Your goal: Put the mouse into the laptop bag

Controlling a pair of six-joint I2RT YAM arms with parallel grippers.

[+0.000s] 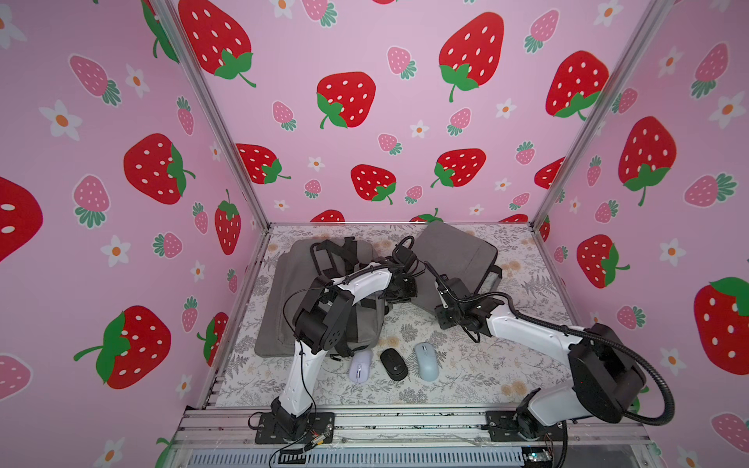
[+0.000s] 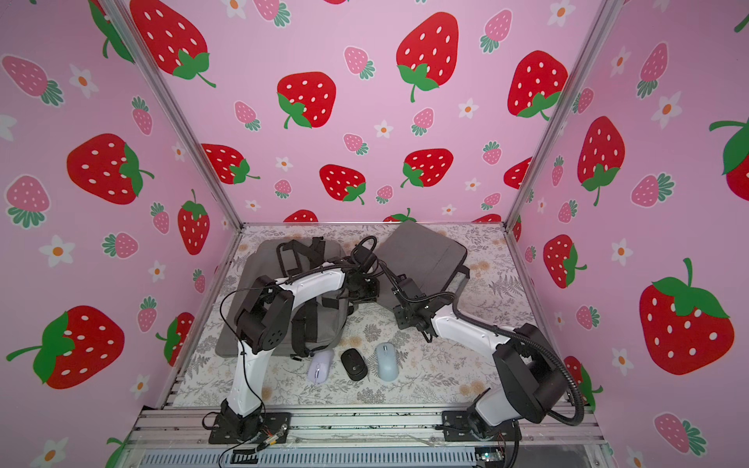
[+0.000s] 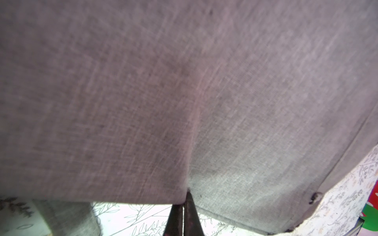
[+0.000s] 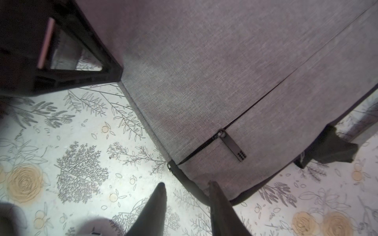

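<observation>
The grey laptop bag lies at the back right of the table. My left gripper is shut at the bag's near left edge; a fold in the cloth runs up from its fingertips. With nothing between its fingers, my right gripper stands open by the bag's near corner. A zipper pull hangs close to that corner, and the seam between pull and corner looks dark. Along the table front lie a lavender mouse, a black mouse and a light blue mouse.
A grey backpack with black straps covers the left of the table, under my left arm. Bare table shows to the right of the laptop bag. My two grippers are close together at the bag's near side.
</observation>
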